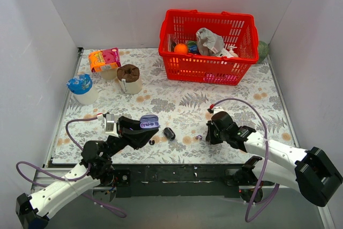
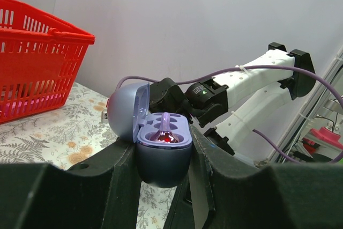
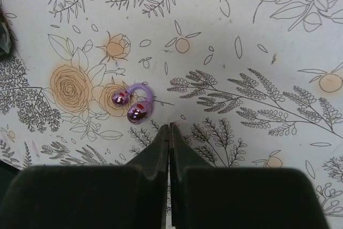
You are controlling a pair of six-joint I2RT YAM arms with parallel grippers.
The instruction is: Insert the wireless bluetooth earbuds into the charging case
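Note:
My left gripper [image 1: 146, 128] is shut on the lavender charging case [image 2: 163, 156], whose lid stands raised to the left. One purple earbud [image 2: 165, 128] sits upright in the case. Another purple earbud [image 3: 140, 100], C-shaped with shiny ends, lies on the flowered cloth. It is up and left of my right gripper's [image 3: 169, 127] tips in the right wrist view, outside the fingers. That gripper is shut with nothing between its fingers, low over the cloth. From above, the loose earbud [image 1: 199, 138] shows just left of the right gripper.
A small black object [image 1: 169, 133] and tiny black pieces [image 1: 151, 142] lie between the arms. The tall red basket [image 1: 208, 71] stands at the back. Several containers, including a white tub [image 1: 86, 94], occupy the back left. Cloth between basket and arms is clear.

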